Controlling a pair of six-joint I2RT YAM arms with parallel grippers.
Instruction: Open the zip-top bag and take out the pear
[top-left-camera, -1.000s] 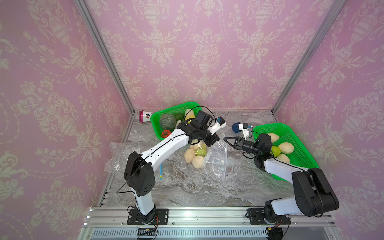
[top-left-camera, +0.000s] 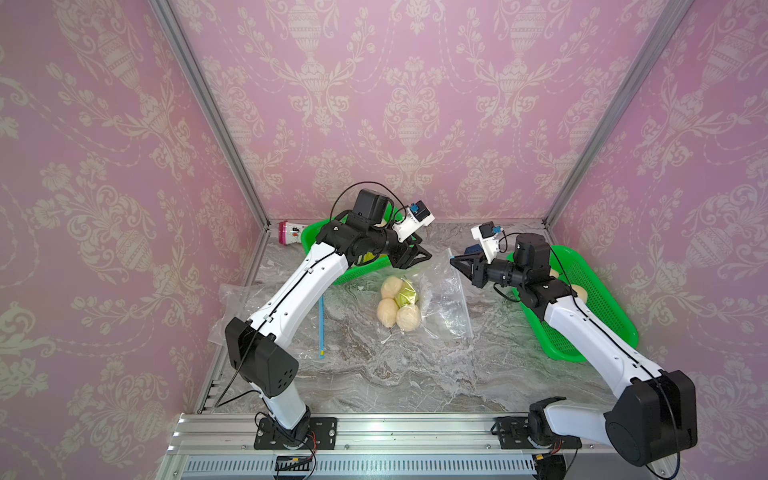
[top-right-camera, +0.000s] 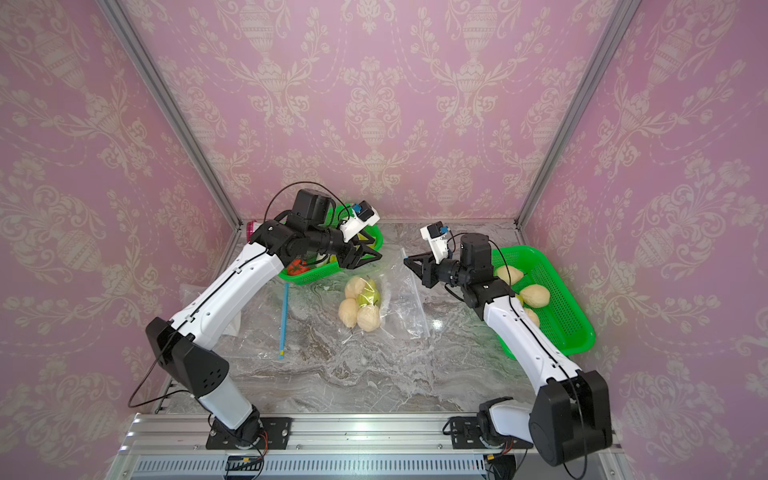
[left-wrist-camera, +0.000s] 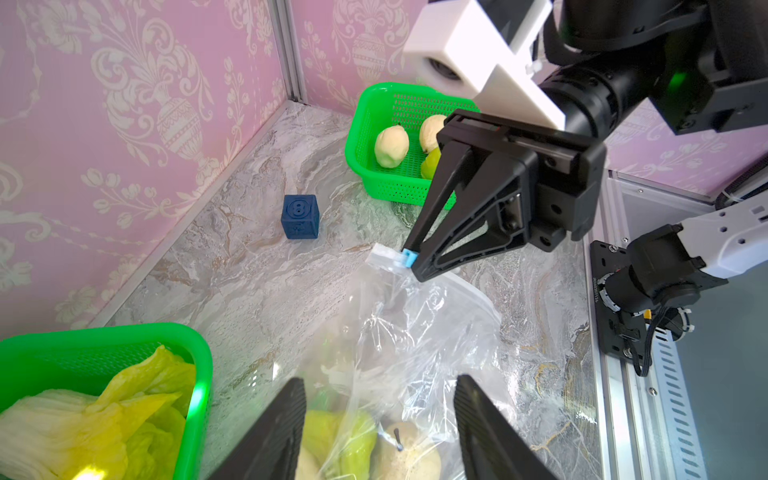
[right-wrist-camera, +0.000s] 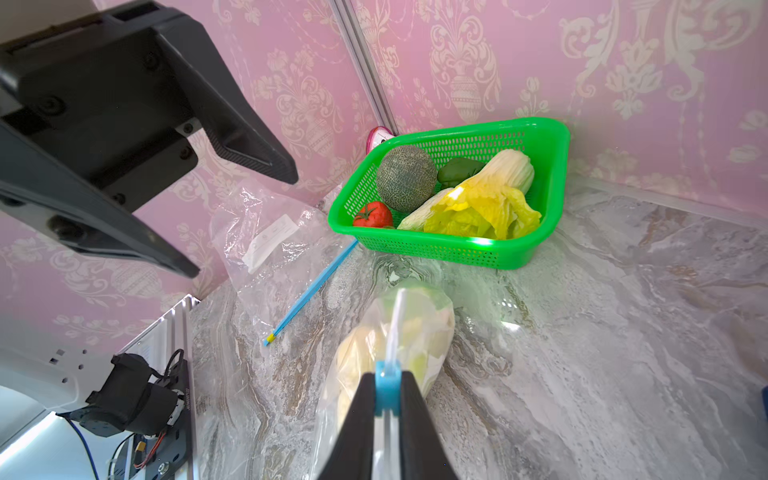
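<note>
A clear zip top bag (top-left-camera: 444, 312) holds several pale pears (top-left-camera: 388, 312) and a green-yellow pear (top-right-camera: 368, 296) on the marble table. My right gripper (top-left-camera: 456, 260) is shut on the bag's top edge at its blue zip slider (left-wrist-camera: 409, 257), lifting that end toward the back of the table. My left gripper (top-right-camera: 368, 248) hangs open above the bag, left of the right gripper; in the left wrist view nothing is between its fingers and the bag lies beyond them.
A green basket (right-wrist-camera: 496, 252) of vegetables stands back left, another (top-right-camera: 568, 320) with pears at right. A blue cube (left-wrist-camera: 300, 216) sits at the back. An empty bag with a blue strip (top-right-camera: 284, 320) lies left. The front middle is clear.
Both grippers have risen, the left one also moving back and leftward. The bag's opening end has been raised with the right gripper, and the pears have shifted slightly rightward.
</note>
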